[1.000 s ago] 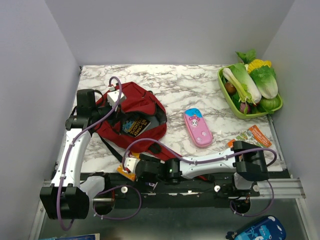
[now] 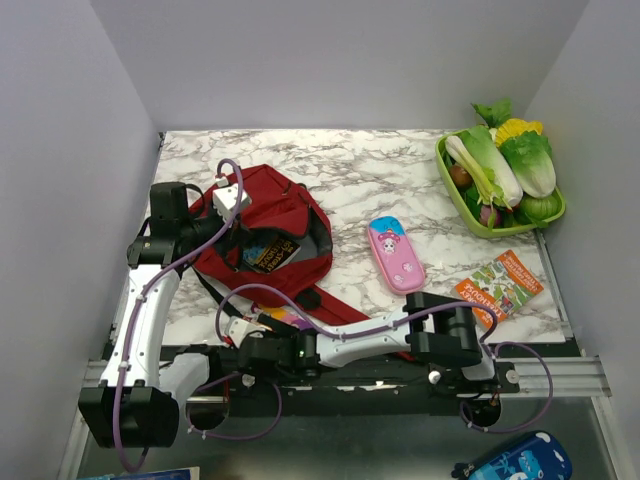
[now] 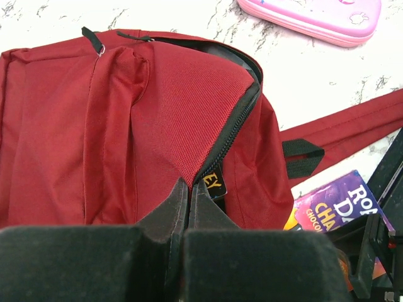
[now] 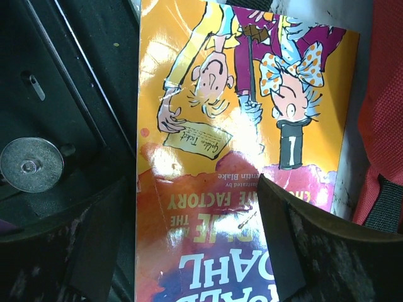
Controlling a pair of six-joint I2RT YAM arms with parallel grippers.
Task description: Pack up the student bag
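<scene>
The red backpack (image 2: 300, 240) lies at the table's left, its mouth partly open on a dark book (image 2: 266, 255). My left gripper is shut at the fabric beside the zipper; whether cloth is between its tips is unclear. My right gripper is part open over a Roald Dahl paperback (image 4: 245, 100) at the table's front edge, one finger either side of the book's left part. A pink pencil case (image 2: 398, 262) lies right of the bag, and an orange booklet (image 2: 500, 287) farther right.
A green basket of vegetables (image 2: 448, 190) stands at the back right. The rear middle of the table is clear. A blue case (image 2: 515, 460) lies below the front edge. The red strap runs toward the right arm.
My right arm has moved left along the front edge, over the paperback, uncovering more of the orange booklet. The left arm has barely moved.
</scene>
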